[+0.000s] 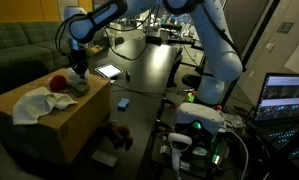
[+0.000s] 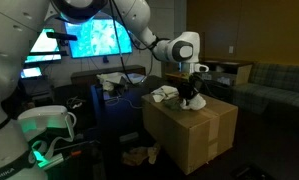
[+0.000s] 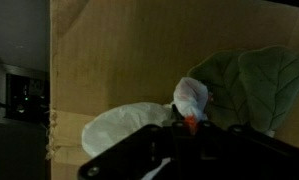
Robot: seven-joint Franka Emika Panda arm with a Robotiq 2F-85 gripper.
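A crumpled white cloth (image 3: 189, 98) is pinched in my shut gripper in the wrist view; a wider white part (image 3: 127, 124) spreads to the left. Beside it lies a dark green leaf-shaped cloth (image 3: 254, 88). In exterior view 1 the white cloth (image 1: 77, 74) hangs below the gripper, by the green cloth (image 1: 79, 89) on the cardboard box (image 1: 74, 125). From the other side, exterior view 2 has the white cloth (image 2: 195, 102) low over the box top. Whether it touches the box is unclear.
A red ball (image 1: 57, 83) and a larger white cloth (image 1: 41, 104) share the box top. A brown object (image 1: 117, 135) lies on the floor in front. Behind the box stands a sofa (image 1: 24, 45); my robot arm's base (image 1: 204, 115) is at the right.
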